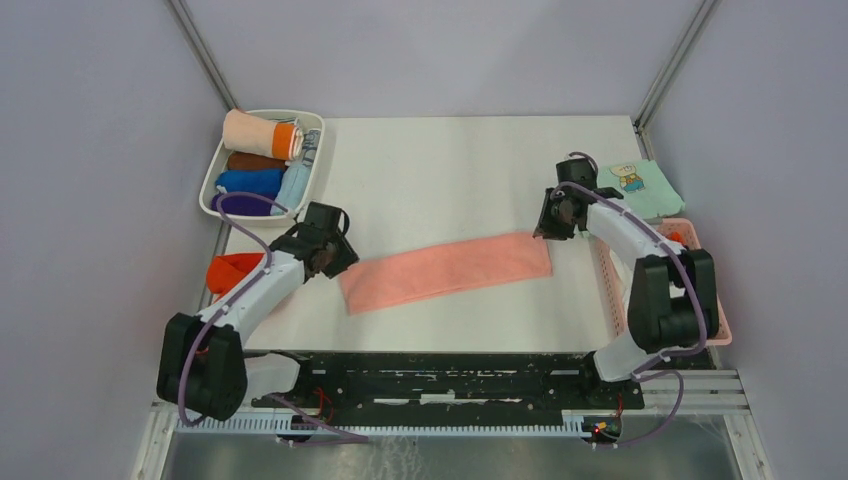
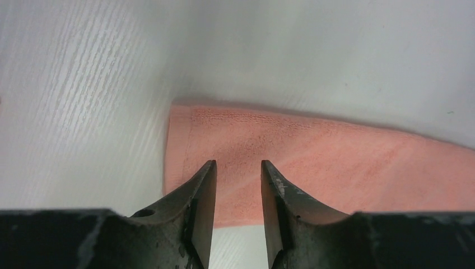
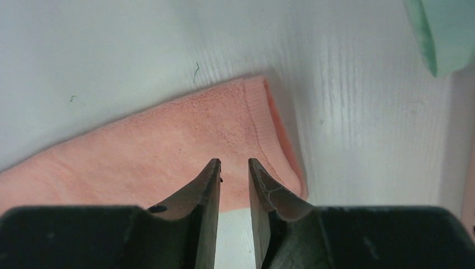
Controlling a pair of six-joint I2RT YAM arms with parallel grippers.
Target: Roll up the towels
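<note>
A pink towel lies folded into a long flat strip across the middle of the table. In the left wrist view its left end shows a hemmed edge. Over that end hovers my left gripper, its fingers part open and nothing between them. My right gripper is above the strip's other end, also part open and empty. The right wrist view shows the towel's right end with its layers slightly spread along the hem.
A white basket of rolled towels stands at the back left. Orange cloth lies by the left arm. A green towel lies at the right, behind a pink basket. The table behind the strip is bare.
</note>
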